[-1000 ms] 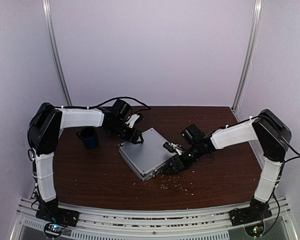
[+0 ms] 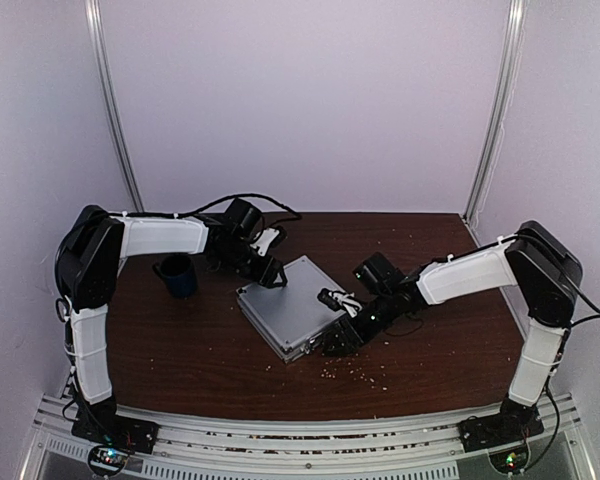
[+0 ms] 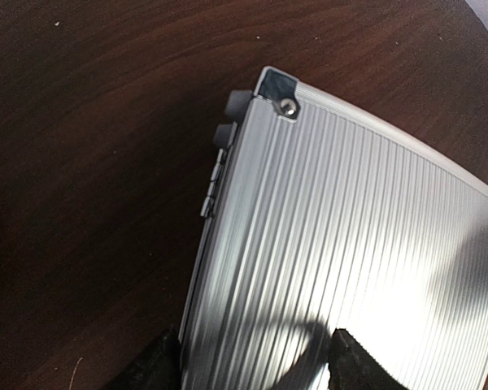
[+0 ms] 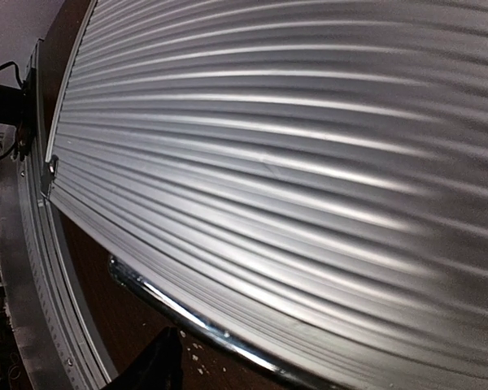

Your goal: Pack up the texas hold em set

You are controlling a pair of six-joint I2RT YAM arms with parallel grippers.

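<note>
A ribbed silver case (image 2: 295, 305) lies closed and turned at an angle on the dark wooden table. At its upper-left edge is my left gripper (image 2: 273, 277). In the left wrist view that gripper's fingers (image 3: 358, 366) stand apart, one over the lid and the other beside the case's edge; nothing is clamped between them. My right gripper (image 2: 338, 338) is at the case's lower-right side, by the shiny carrying handle (image 4: 203, 323). It is open, and one of its fingers (image 4: 160, 364) shows below the handle; the other cannot be made out. The case's contents are hidden.
A dark blue mug (image 2: 178, 276) stands left of the case, under the left arm. Small pale crumbs (image 2: 355, 375) are scattered in front of the right gripper. The table is otherwise clear at the front left and right.
The right gripper has shifted slightly toward the left and the front of the table along the case's side. Left arm, case and mug appear unmoved.
</note>
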